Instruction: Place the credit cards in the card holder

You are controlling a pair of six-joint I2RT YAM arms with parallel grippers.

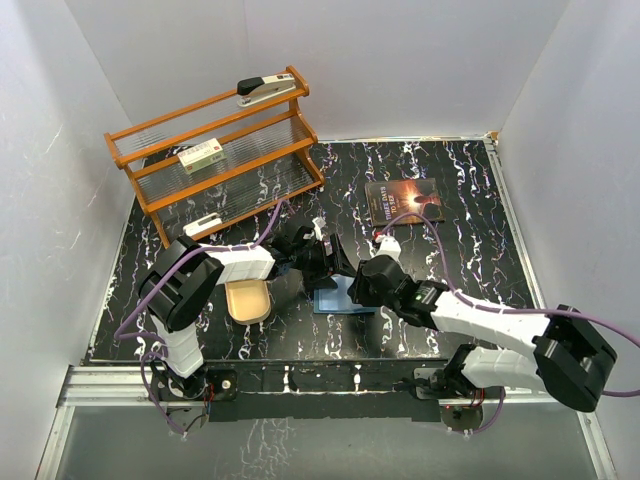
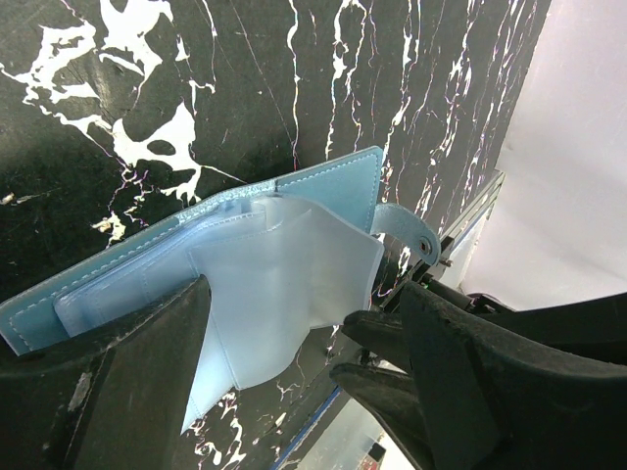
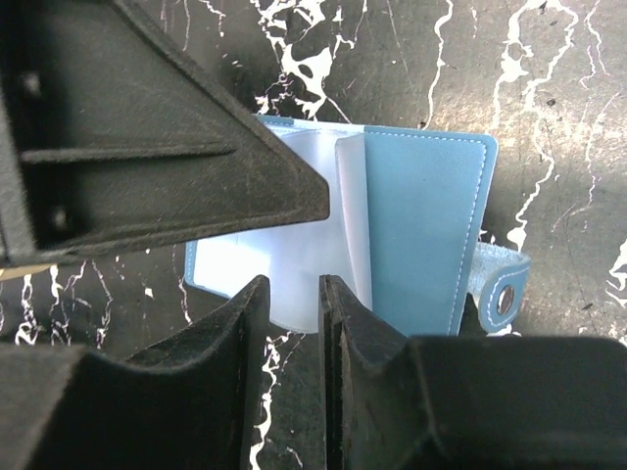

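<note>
A light blue card holder [image 1: 338, 299] lies on the marble-patterned table, with translucent sleeves [image 2: 265, 294] and a snap strap [image 3: 500, 289]. My left gripper [image 1: 326, 262] is over it, open, its dark fingers at either side of the lower left wrist view. My right gripper is just in front of the holder's sleeve in its wrist view, fingers nearly closed; whether anything is between them is hard to see. No card can be made out.
A tan tray [image 1: 247, 301] sits left of the holder. A wooden shelf [image 1: 215, 180] with staplers and a box stands at back left, a book [image 1: 403, 201] at back right. The table's right side is mostly clear.
</note>
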